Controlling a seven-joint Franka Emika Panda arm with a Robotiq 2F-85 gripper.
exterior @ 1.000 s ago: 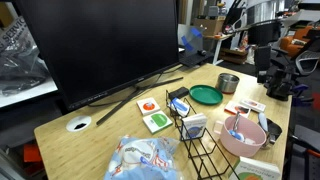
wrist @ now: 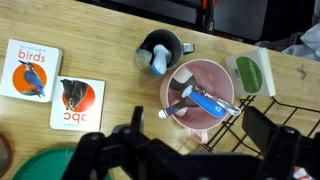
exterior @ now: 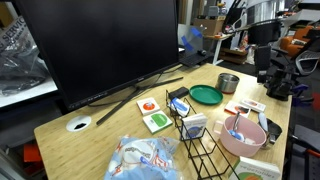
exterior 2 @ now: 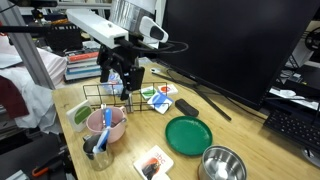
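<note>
My gripper hangs above the table with its two dark fingers wide apart at the left and right of the wrist view, and nothing shows between them. Below, seen through that gap, is a pink bowl (wrist: 214,78) holding a blue-and-white item (wrist: 212,103) and a grey-handled utensil (wrist: 182,88). A metal cup (wrist: 148,38) with a light blue-tipped item (wrist: 160,58) inside stands close beside the bowl. From the side, the bowl (exterior 2: 115,132) sits in front of a black wire rack (exterior 2: 130,100), under the raised arm.
Picture cards (wrist: 82,98) lie left of the bowl, near a green plate (wrist: 62,164). A metal pot (exterior 2: 222,164) stands beyond the plate. At the other end of the table is a plastic bag (exterior: 140,158); a large black monitor (exterior: 110,45) stands along the back.
</note>
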